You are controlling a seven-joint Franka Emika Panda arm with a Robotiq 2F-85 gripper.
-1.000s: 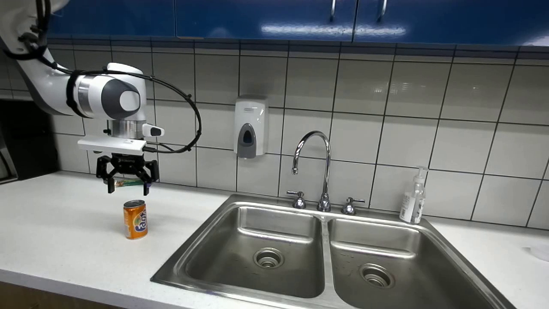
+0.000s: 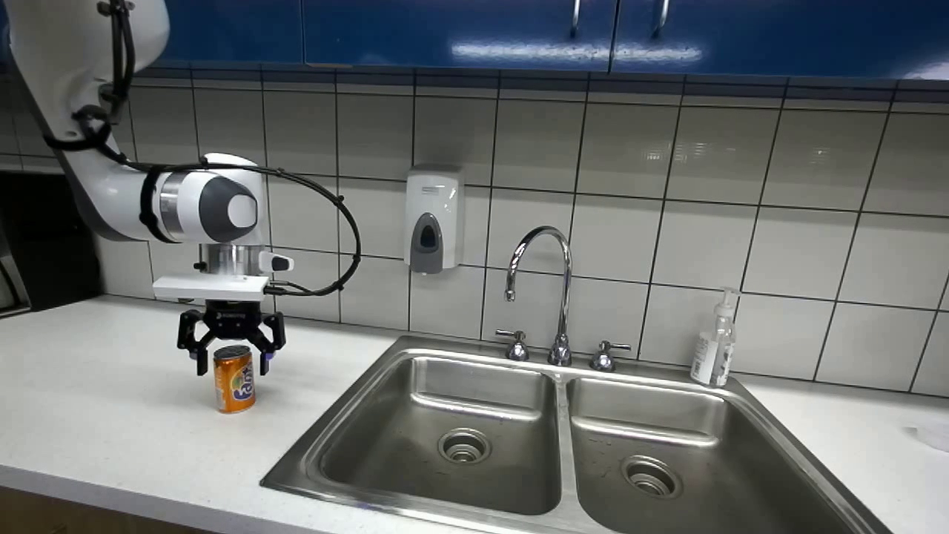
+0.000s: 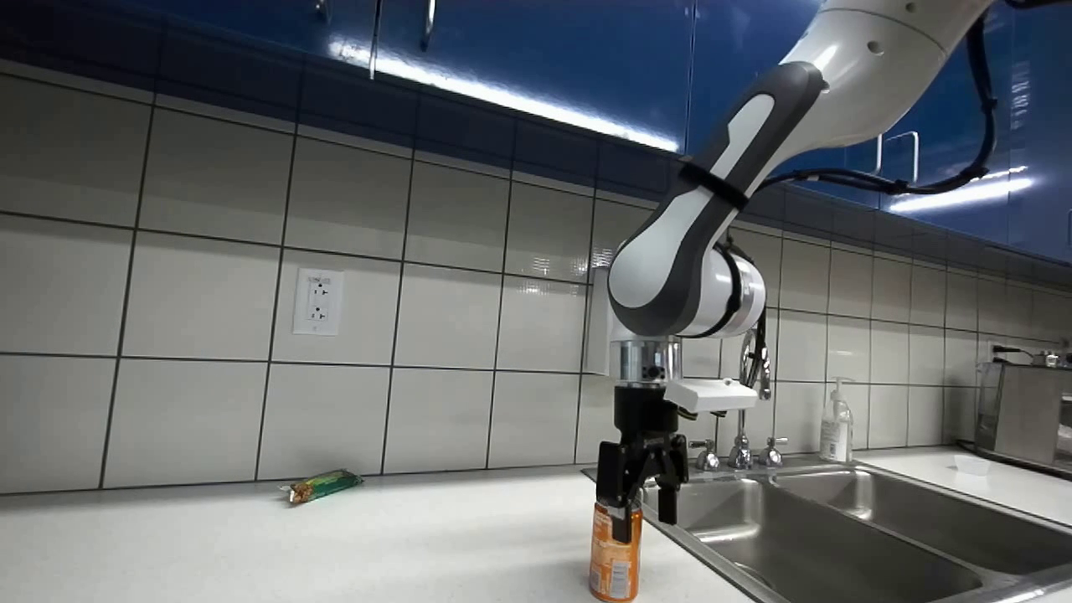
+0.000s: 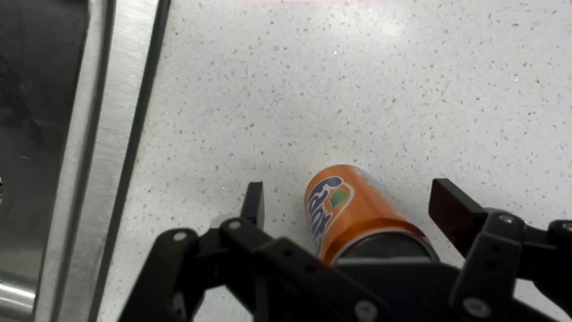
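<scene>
An orange Fanta can [image 2: 234,384] stands upright on the white counter, left of the sink. My gripper [image 2: 231,363] points straight down over it and is open, with one finger to each side of the can's upper part. In the wrist view the can [image 4: 354,206] appears between the two spread fingers of my gripper, with clear counter on both sides of it. From the other side, a finger overlaps the top of the can [image 3: 613,568]; whether it touches cannot be told.
A steel double sink [image 2: 562,427] lies to the right, its rim [image 4: 102,161] near the can. A soap bottle [image 2: 715,347] stands behind it. A green wrapped packet [image 3: 323,486] rests by the wall. Counter left of the can is free.
My gripper has come down and slightly right, from above the can to around its top. It stays open, and the can has not moved.
</scene>
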